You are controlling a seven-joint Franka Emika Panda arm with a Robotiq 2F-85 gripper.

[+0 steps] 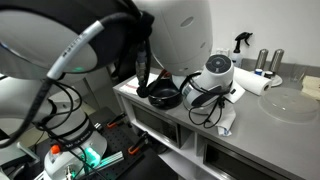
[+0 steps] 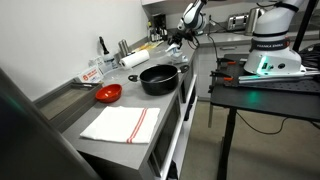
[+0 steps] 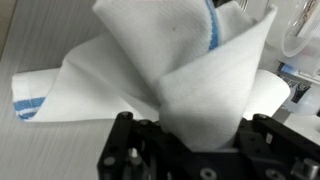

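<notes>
A white cloth with blue stripes point(image 3: 205, 95) fills much of the wrist view, bunched up between the fingers. My gripper is shut on it, and the folds cover the fingertips. One striped corner spreads out to the left over the grey counter. In exterior view 1 the cloth point(image 1: 227, 121) hangs or lies near the counter's front edge, below the arm's wrist; I cannot tell how much of it rests on the surface. Far back in exterior view 2, the arm's end is small and the grip is too small to read.
A black pan point(image 2: 160, 79) stands on the counter, with a red bowl point(image 2: 108, 93) and a red-striped white towel point(image 2: 121, 122) nearby. Right of the arm lie a paper roll point(image 1: 250, 81) and a clear round lid point(image 1: 288, 105). The counter's front right part point(image 1: 270, 145) is clear.
</notes>
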